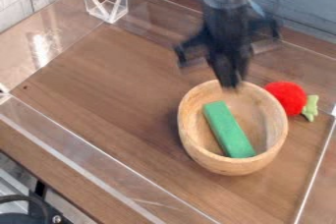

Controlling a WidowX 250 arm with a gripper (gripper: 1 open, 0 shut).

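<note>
A light wooden bowl [201, 145] sits on the right part of the brown table, with a green bar-shaped object [229, 129] lying inside it. My gripper [223, 69] is above the bowl, blurred by motion, so whether its fingers are open or shut cannot be told. Nothing green shows up at the gripper.
A red round object [288, 98] with a green part [309, 108] lies just right of the bowl. A clear plastic V-shaped piece [108, 4] is at the back left. The table [105, 100] is otherwise bare on the left.
</note>
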